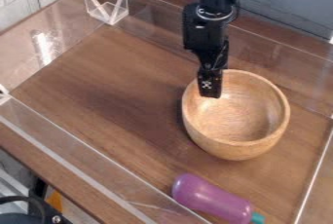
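Note:
My black gripper (209,80) reaches down from the top centre to the back-left rim of a wooden bowl (235,126), its fingertips at or just inside that rim; it stands open, and whether it touches the bowl I cannot tell. A purple toy (211,199) with a teal tip, eggplant-like, lies on the wooden table (97,101) at the bottom right, in front of the bowl.
Clear walls with white brackets (107,4) edge the table at the back and left. The left and middle of the tabletop are bare.

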